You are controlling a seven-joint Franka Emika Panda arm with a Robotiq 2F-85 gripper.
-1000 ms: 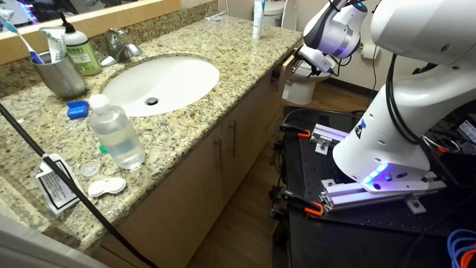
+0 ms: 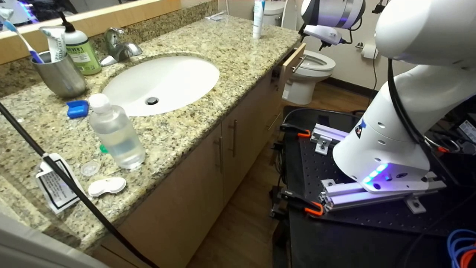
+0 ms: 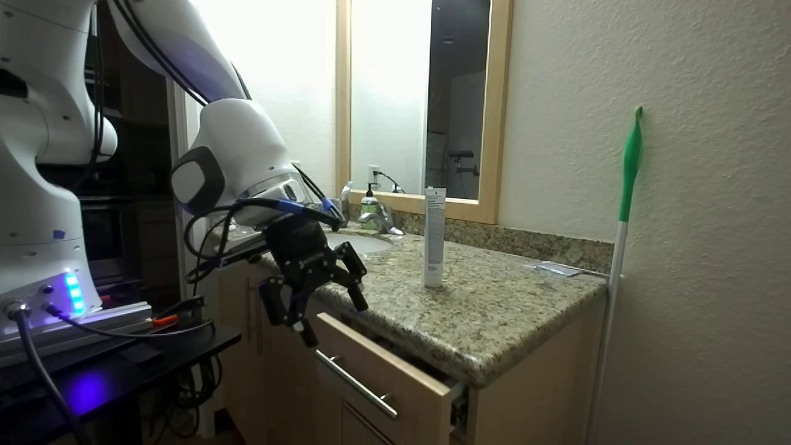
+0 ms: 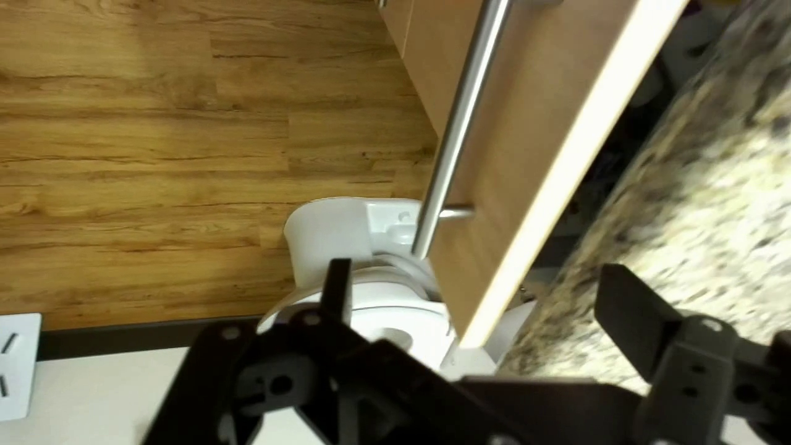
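A wooden drawer under the counter stands partly pulled out, its silver bar handle on the front. My gripper hangs above the drawer front, by the counter's edge, in exterior view 2. Its fingers are spread in the wrist view, where the drawer's top edge and part of the counter appear between and beyond the black fingers. No held object shows. The drawer's inside is dark and mostly hidden. In exterior view 1 the arm's wrist covers most of the gripper.
An upright white tube stands on the granite counter near the drawer. The sink, a clear bottle and a metal cup lie farther along. A toilet is beyond the drawer.
The arm's wrist and gripper have risen and tilted differently since a second ago, revealing more of the drawer's top edge. The counter objects have stayed put.
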